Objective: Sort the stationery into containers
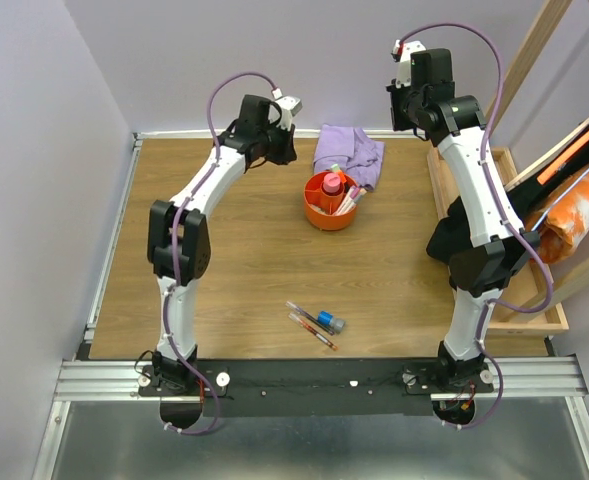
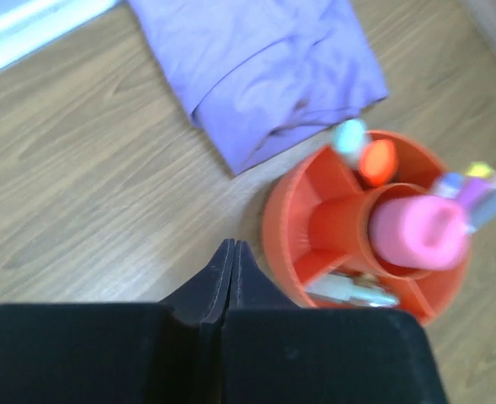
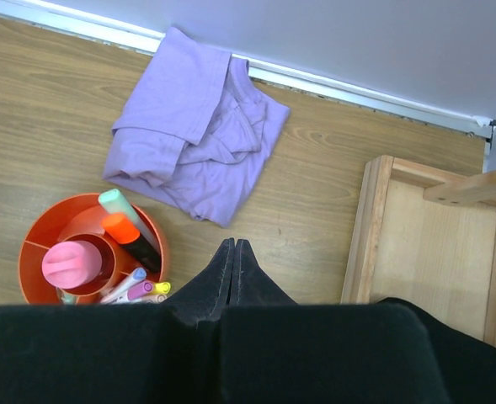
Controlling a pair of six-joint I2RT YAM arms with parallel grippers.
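The round orange container (image 1: 329, 220) stands on the table near the back, divided into compartments. A pink item (image 3: 72, 263) fills its centre cup; an orange-capped marker (image 3: 121, 228) and a pale green one (image 3: 115, 202) lean in one compartment, and several pens (image 3: 136, 289) in another. Something pale and clear (image 2: 352, 290) lies in the front-left section. Up and left of the container, my left gripper (image 1: 285, 158) is shut and empty. My right gripper is shut, raised at the far right back. Near the front edge lie two pens (image 1: 313, 332) and a blue-capped item (image 1: 330, 321).
A folded purple cloth (image 1: 349, 152) lies behind the container against the back wall. A wooden tray (image 3: 365, 227) takes up the right side, with black and orange things over it. The table's left is bare.
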